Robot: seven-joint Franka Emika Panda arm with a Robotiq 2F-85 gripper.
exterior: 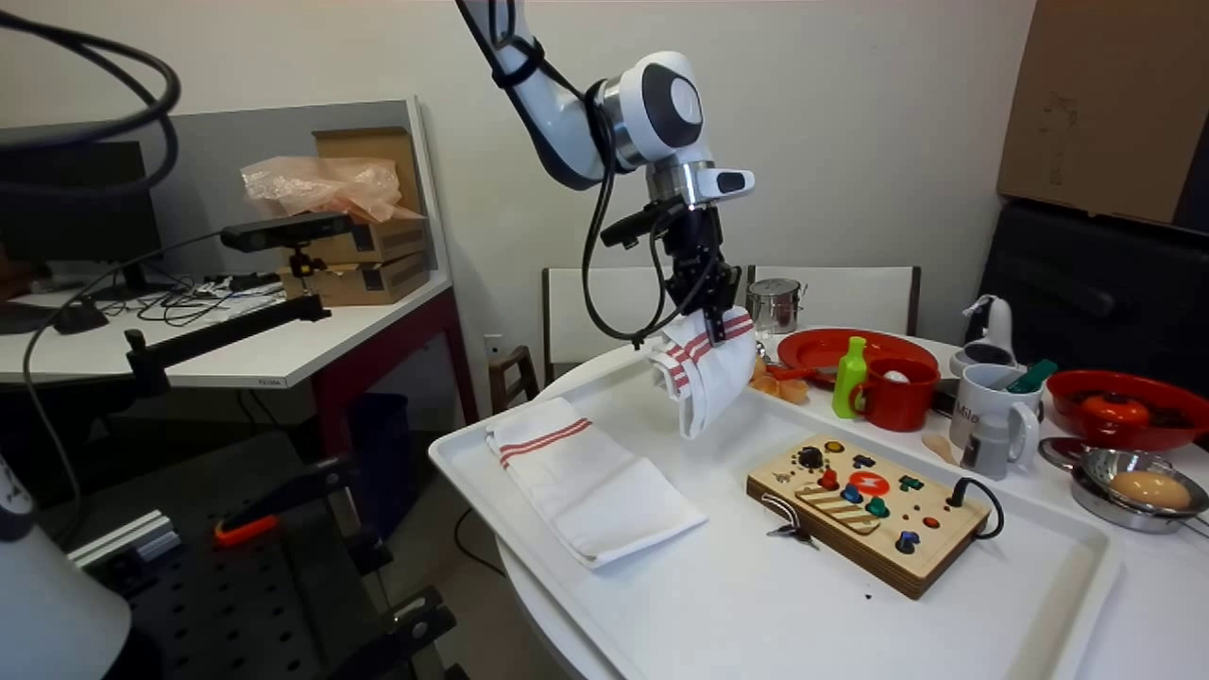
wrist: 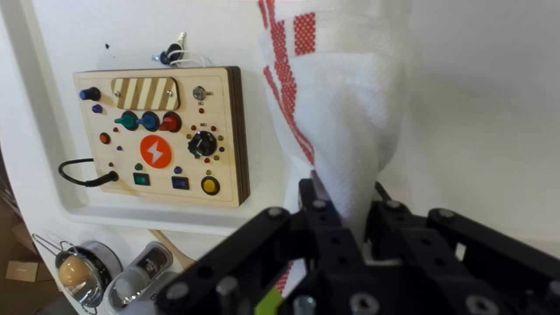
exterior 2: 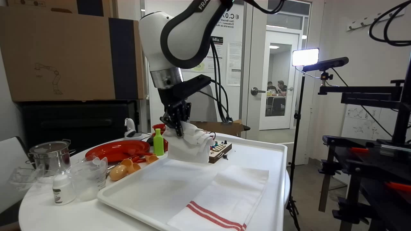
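A white towel with red stripes (exterior: 714,380) hangs bunched from my gripper (exterior: 716,329), which is shut on it. Seen from the wrist, the held towel (wrist: 341,105) runs up from between the fingers. In exterior view 2 its folds (exterior 2: 188,144) drape just above the tray's far part, left of the wooden panel. A second white towel (exterior: 595,482), folded flat with two red stripes at one end, lies on the left part of the white tray (exterior: 725,499). No contact shows between the two towels.
A wooden switch panel (exterior: 867,510) with a cable and small keys (exterior: 790,523) sits on the tray. Along the tray's edge stand a green bottle (exterior: 849,378), a red mug (exterior: 895,393), a red plate (exterior: 856,349) and eggshells (exterior 2: 130,165). Bare tray lies between towel and panel.
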